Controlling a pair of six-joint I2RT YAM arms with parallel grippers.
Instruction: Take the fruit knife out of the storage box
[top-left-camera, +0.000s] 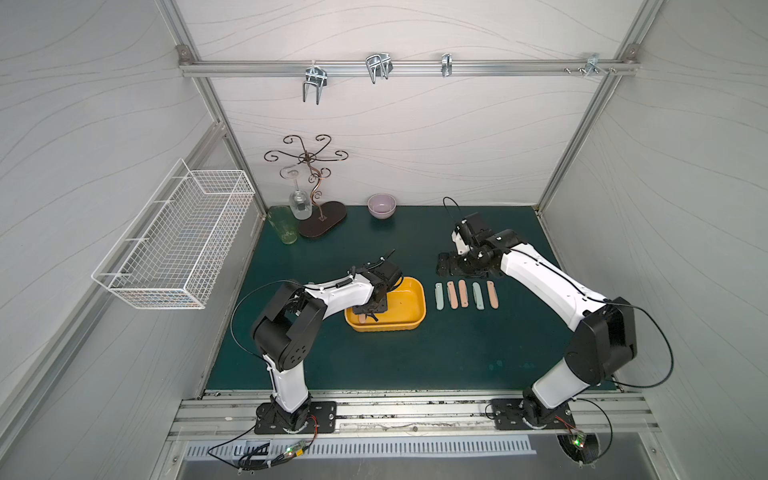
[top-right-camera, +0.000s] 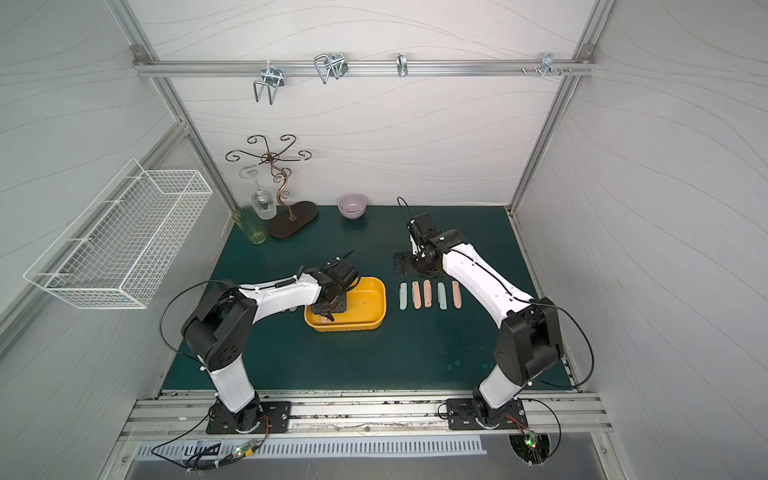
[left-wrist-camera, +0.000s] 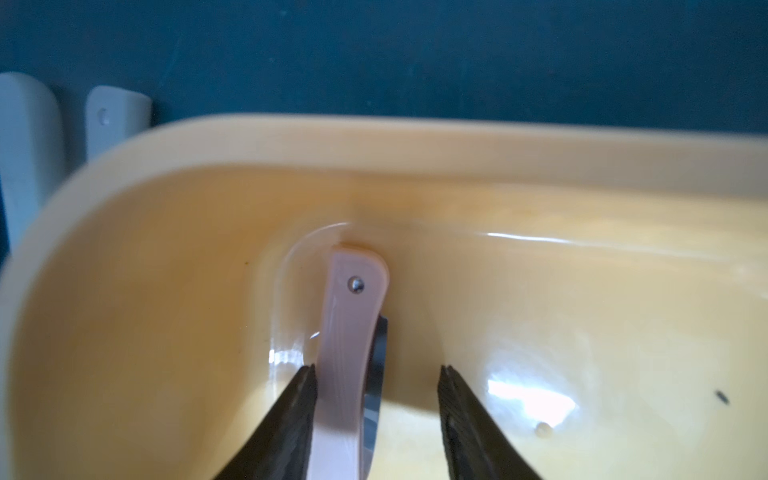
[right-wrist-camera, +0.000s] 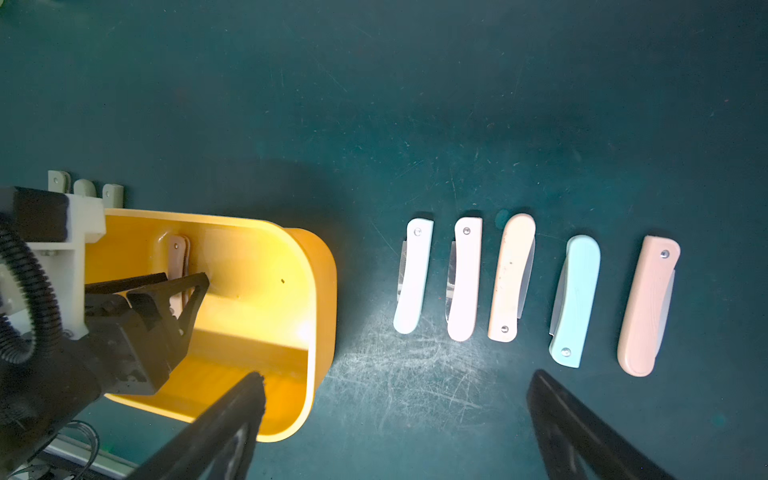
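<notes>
In the left wrist view a pink folding fruit knife (left-wrist-camera: 345, 344) lies in the yellow storage box (left-wrist-camera: 448, 148), near its left end, with a bit of dark blade along its right side. My left gripper is open inside the box; its left finger (left-wrist-camera: 296, 412) overlaps the knife's left edge and its right finger stands clear over bare floor. Whether either touches the knife I cannot tell. The right wrist view shows the same knife partly behind the left arm's fingers. My right gripper is open and empty above the table, right of the box.
A row of pastel knives, including a white one (right-wrist-camera: 413, 276), a peach one (right-wrist-camera: 512, 277) and a turquoise one (right-wrist-camera: 575, 301), lies right of the box. Several pale green handles (right-wrist-camera: 113, 195) sit beyond its left end. A purple bowl (top-left-camera: 381, 205) stands behind.
</notes>
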